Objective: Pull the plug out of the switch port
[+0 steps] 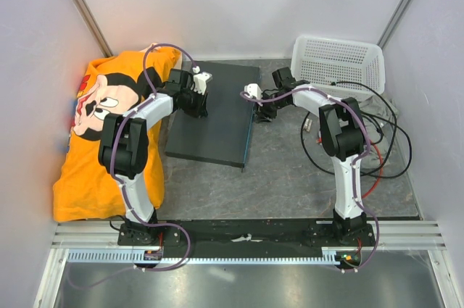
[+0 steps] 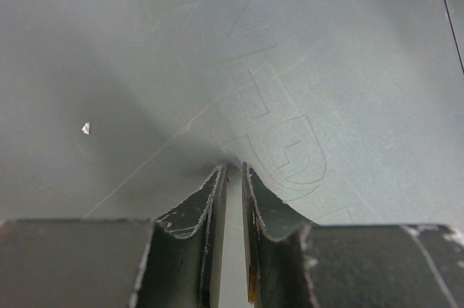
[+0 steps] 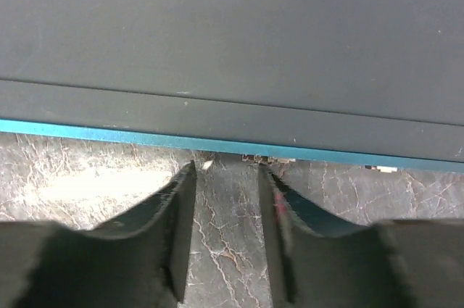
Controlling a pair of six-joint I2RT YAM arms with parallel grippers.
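Note:
The dark grey switch lies flat in the top view, with a blue strip along its right side. My left gripper is low over its scratched top face, fingertips a little apart, nothing visible between them. My right gripper stands at the blue-edged side, fingers apart; small metal port fittings show just under the edge beyond its fingertips. I cannot make out a plug clearly.
An orange cloth covers the left side. A white basket stands at the back right, with loose black cables and a red cable beside it. The floor at front right of the switch is clear.

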